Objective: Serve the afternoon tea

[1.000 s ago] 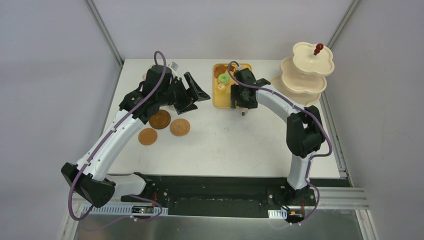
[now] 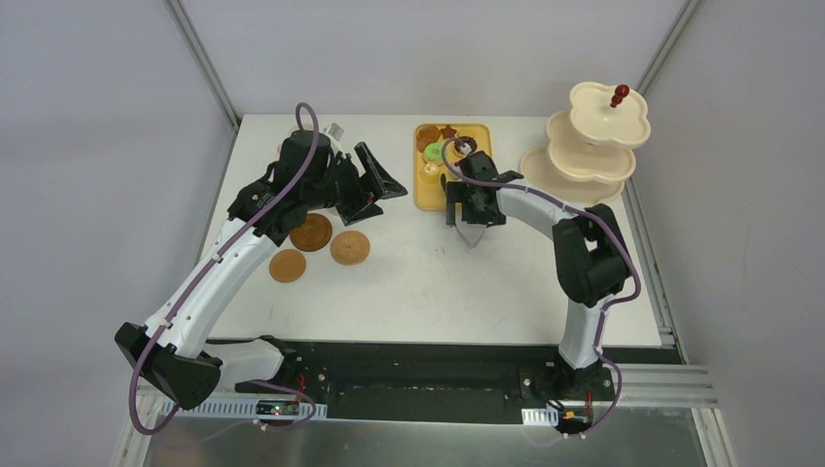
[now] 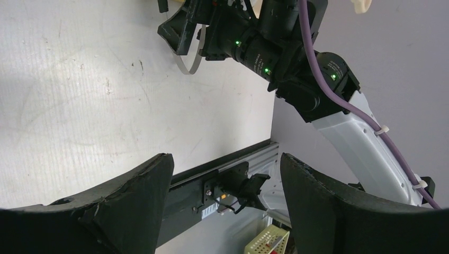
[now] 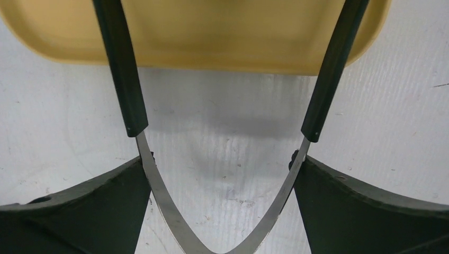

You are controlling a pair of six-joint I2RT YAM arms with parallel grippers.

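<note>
In the right wrist view, my right gripper is open, with U-shaped metal tongs (image 4: 172, 213) spread between its fingers. Their sides appear to touch the pads, and the dark tong tips (image 4: 124, 84) reach over the yellow tray (image 4: 227, 55). From above, that gripper (image 2: 474, 216) hangs at the tray's front right corner. On the tray (image 2: 428, 202) are a green ring treat (image 2: 435, 153), a brown treat (image 2: 428, 138), a star-shaped one (image 2: 448, 132) and a pale yellow one (image 2: 431, 169). My left gripper (image 2: 391, 201) stands open and empty left of the tray.
A white tiered stand (image 2: 595, 167) with a red knob (image 2: 622, 90) occupies the back right. Round wooden coasters (image 2: 350, 247) lie on the left, near the left arm, which hides part of the table. Front and centre of the table (image 2: 428, 302) are clear.
My right gripper has shifted slightly left and toward the front. The tongs' metal bow now looks wider and extends farther forward. A dark ring treat shows beside the wrist. The left arm has barely moved.
</note>
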